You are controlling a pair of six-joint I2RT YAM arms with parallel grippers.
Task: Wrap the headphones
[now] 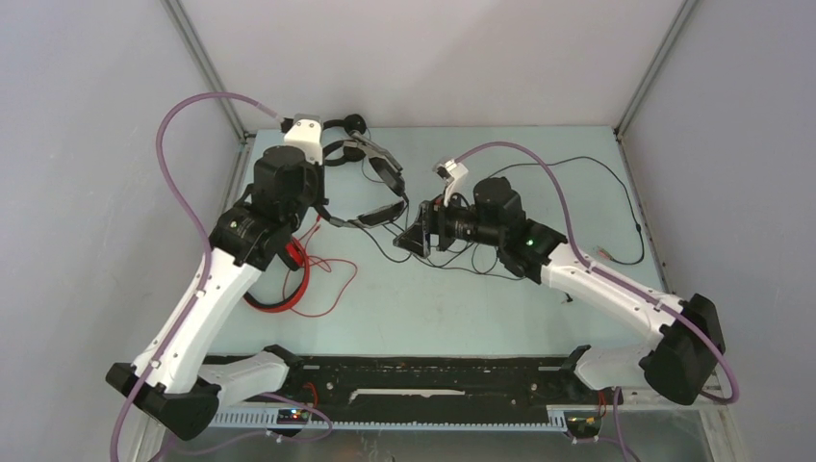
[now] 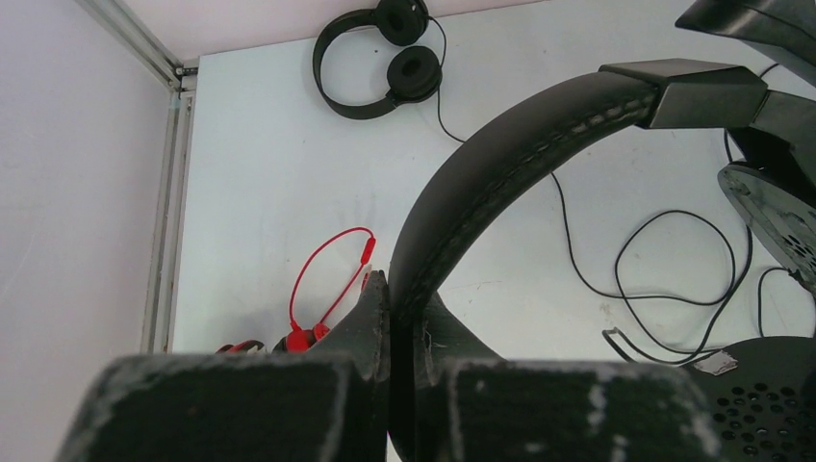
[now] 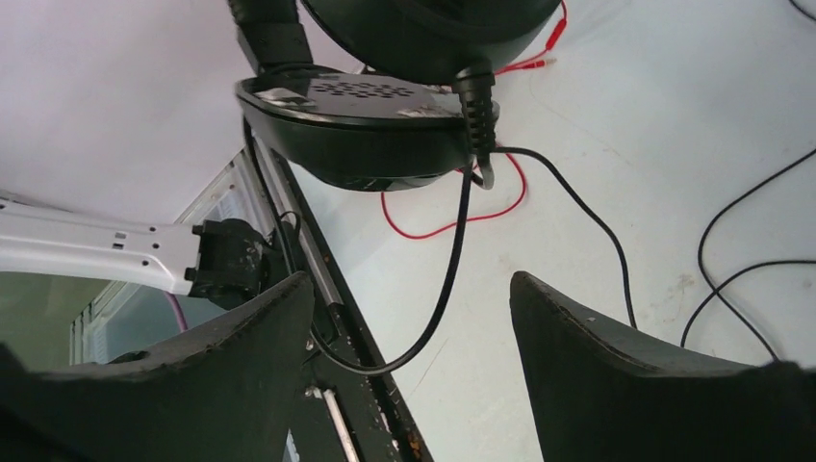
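My left gripper is shut on the padded headband (image 2: 520,159) of the large black headphones, holding them raised above the table. In the top view their ear cups (image 1: 383,215) hang to the right of the left gripper (image 1: 319,197). My right gripper (image 1: 412,241) is open, just right of the ear cups and over the loose black cable. In the right wrist view, the cable (image 3: 445,289) droops from an ear cup (image 3: 361,144) across the space between the parted fingers; I cannot tell whether it lies inside them.
Smaller black headphones (image 2: 414,72) lie at the back left. Red headphones (image 1: 306,284) with a red cord (image 1: 337,303) rest under the left arm. A black cable (image 1: 630,207) runs along the right side. The front middle of the table is clear.
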